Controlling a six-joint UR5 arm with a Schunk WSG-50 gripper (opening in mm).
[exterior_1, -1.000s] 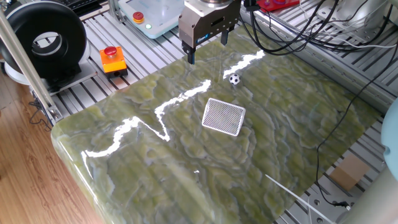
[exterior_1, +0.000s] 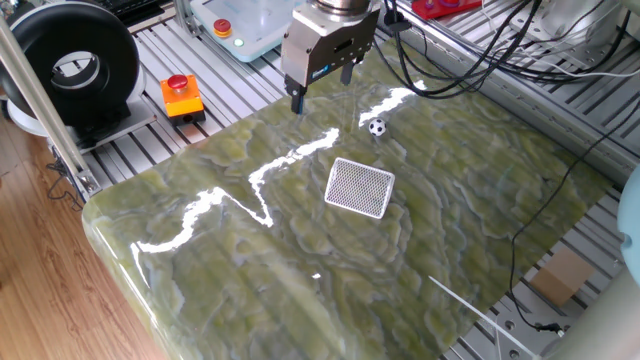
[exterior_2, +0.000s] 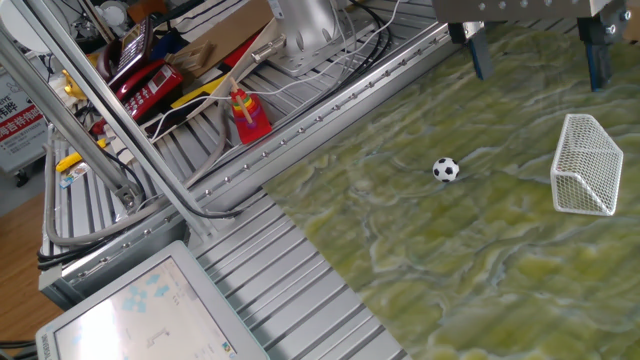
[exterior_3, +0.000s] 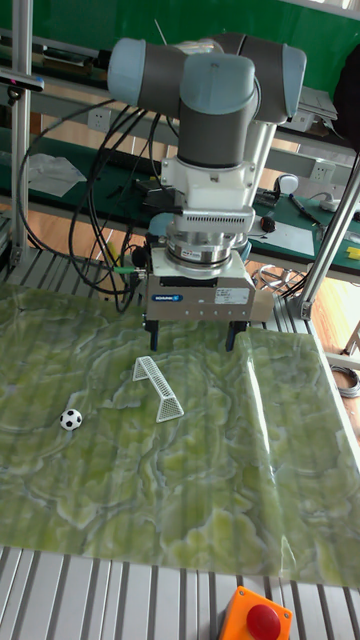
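A small black-and-white football (exterior_1: 377, 127) rests on the green marbled cloth (exterior_1: 440, 200). Close to it stands a white toy goal (exterior_1: 360, 188) with a mesh net; the two are apart, with bare cloth between them in exterior view 2, where both the ball (exterior_2: 446, 169) and the goal (exterior_2: 587, 165) show clearly. Above the cloth hangs my gripper (exterior_1: 323, 96), its two dark fingers spread wide and nothing between them. Exterior view 3 has the gripper (exterior_3: 193, 348) pointing down, beyond the goal (exterior_3: 159, 388) and clear of the ball (exterior_3: 70, 419).
An orange emergency-stop box (exterior_1: 182, 100) sits on the slatted table beside the cloth. Black cables (exterior_1: 450, 80) loop near the arm, and a metal rail (exterior_2: 330, 110) borders one side. Much of the cloth is bare. A tablet (exterior_2: 150, 310) lies off the cloth.
My gripper has shifted a little to the left and slightly down in exterior view 1 during the last second, still open. The ball and the goal have not moved.
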